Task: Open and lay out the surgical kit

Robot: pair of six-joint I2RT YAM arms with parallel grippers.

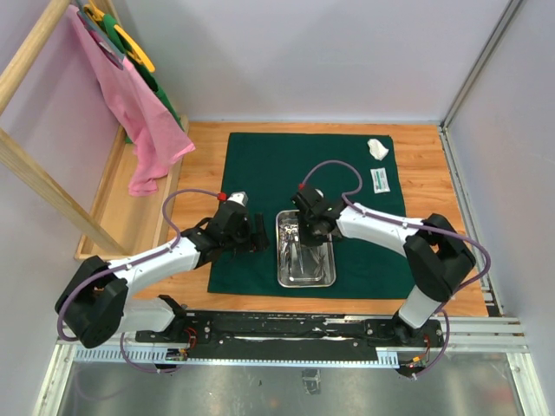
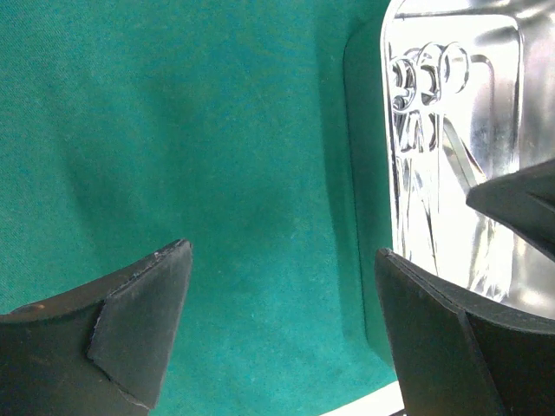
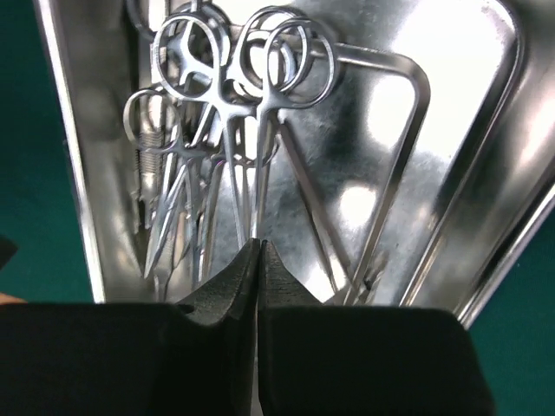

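Observation:
A steel tray (image 1: 316, 277) holds several ringed scissor-like instruments (image 3: 232, 113) and slim tools, bunched along its left part in the right wrist view; the same tray (image 2: 529, 113) is at the right of the left wrist view. My left gripper (image 1: 257, 232) is just left of the tray over the green cloth, its fingers apart with only cloth between them. My right gripper is shut low over the instruments; whether anything thin is between its tips is hard to tell.
The green cloth (image 1: 269, 165) covers the wooden table, clear at the back left. A white wad (image 1: 377, 148) and a small packet (image 1: 380, 180) lie at the back right. A wooden rack (image 1: 35, 182) with hanging cloths stands at the left.

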